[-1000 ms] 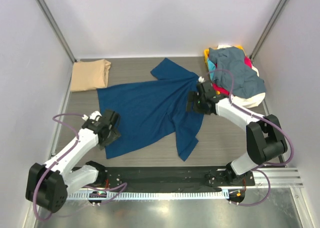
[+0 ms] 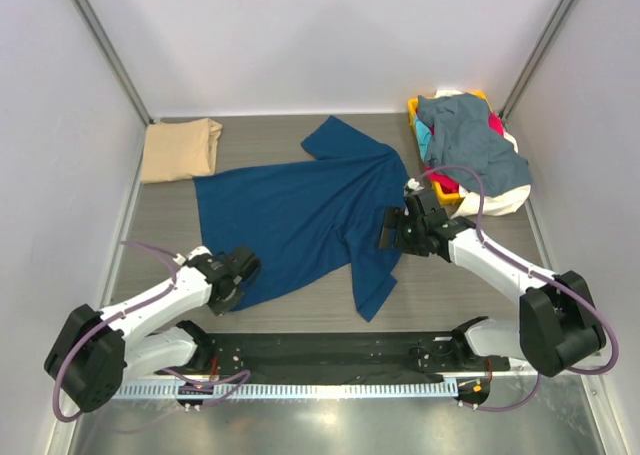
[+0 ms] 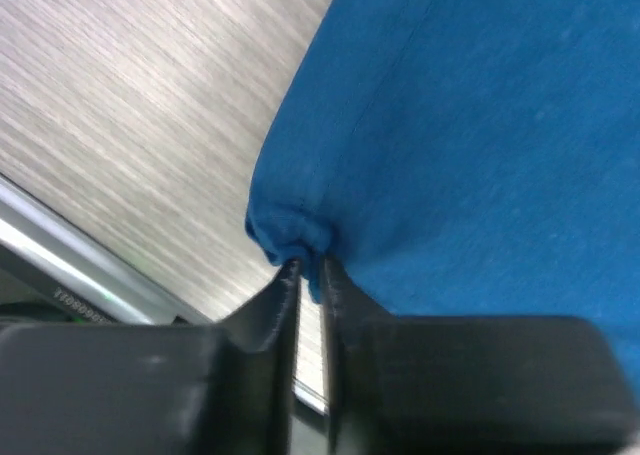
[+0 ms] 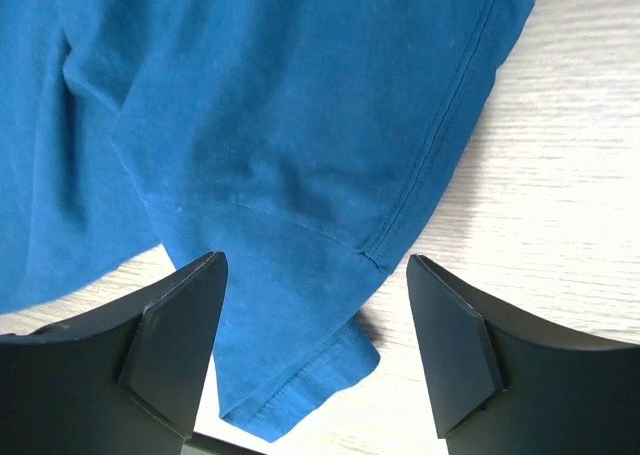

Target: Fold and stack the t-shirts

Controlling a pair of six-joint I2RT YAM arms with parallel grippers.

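A blue t-shirt lies spread on the table, one sleeve pointing to the back and another to the front right. At its front left corner is my left gripper. In the left wrist view the left fingers are nearly together, with a bunched bit of the shirt's corner pinched at their tips. My right gripper is open over the shirt's right side. In the right wrist view its fingers stand wide apart above the front right sleeve, holding nothing.
A folded beige t-shirt rests at the back left. At the back right a yellow basket is heaped with clothes, a grey one on top and cream cloth hanging over its side. Bare table shows at the front right.
My left gripper has moved toward the front and slightly right, onto the shirt's corner. The right gripper has shifted slightly right and toward the front. The shirt's main spread looks the same.
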